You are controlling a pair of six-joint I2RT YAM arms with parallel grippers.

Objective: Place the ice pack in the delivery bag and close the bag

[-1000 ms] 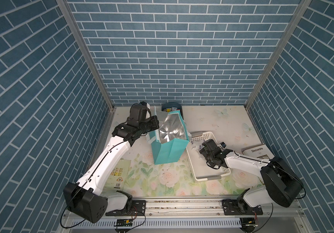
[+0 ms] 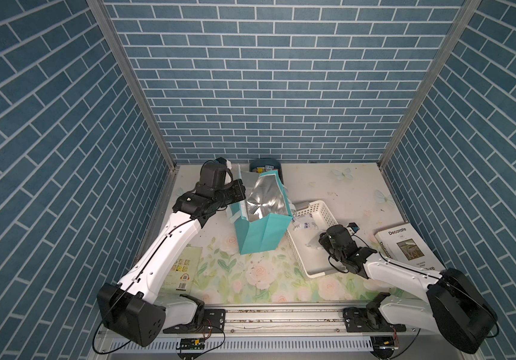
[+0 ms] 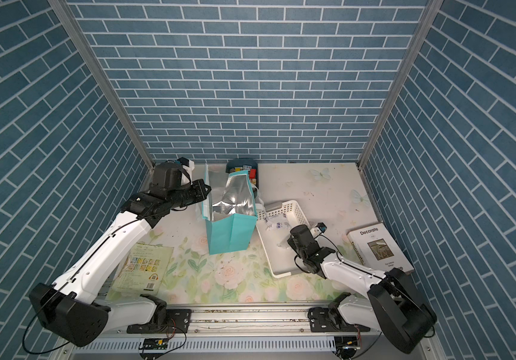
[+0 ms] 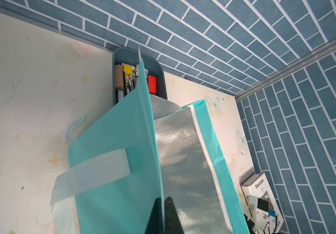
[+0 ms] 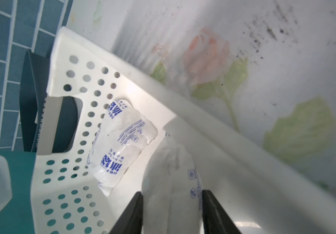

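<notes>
The teal delivery bag (image 2: 265,232) stands upright with its silver-lined mouth open. My left gripper is shut on the bag's side wall near the upper edge, one finger on each face. In the white basket (image 5: 261,165), one white ice pack (image 5: 123,136) with blue print lies by the perforated end. A second ice pack (image 5: 171,183) is between the fingers of my right gripper, which is part open low inside the basket. Both fingers lie close against this pack's sides; whether they press on it cannot be told. The pack's lower end is out of frame.
A dark blue bin (image 4: 159,74) holding small items stands behind the bag. A white "Decorate" box lies right of the basket, close to my right arm. A paper sheet (image 2: 183,270) is at the front left. The table's back right is free.
My right gripper has moved toward the front right within the basket, and its forearm has swung forward. The basket has shifted slightly over the last second. Left arm and bag look unchanged.
</notes>
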